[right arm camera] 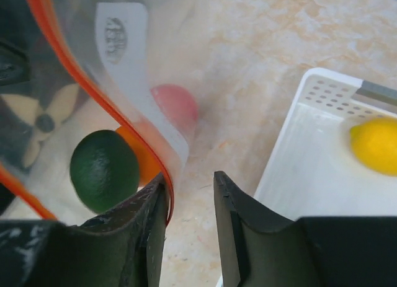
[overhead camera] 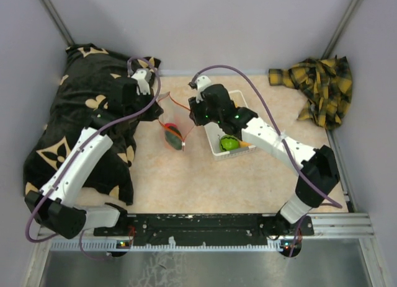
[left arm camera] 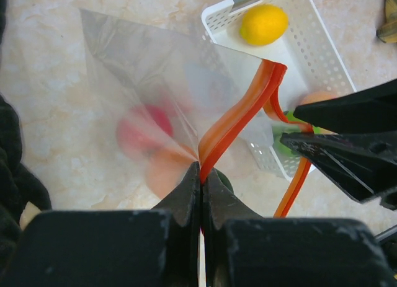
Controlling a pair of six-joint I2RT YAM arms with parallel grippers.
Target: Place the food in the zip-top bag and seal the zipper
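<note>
The clear zip bag (left arm camera: 142,76) with orange zipper hangs between my grippers, holding a dark green oval item (right arm camera: 104,169), a red item (right arm camera: 173,104) and an orange one (left arm camera: 164,169), seen through the plastic. My left gripper is shut on the bag's zipper edge. My right gripper is at the other edge, fingers part open, with the orange edge by its left finger; whether it grips that edge I cannot tell.
A white bin (overhead camera: 217,152) to the right holds a yellow item (left arm camera: 263,23), a green toy watermelon with dark wavy stripes (overhead camera: 229,143) and an orange item. A dark patterned cloth (overhead camera: 56,138) covers the left; a plaid cloth (overhead camera: 316,88) lies back right.
</note>
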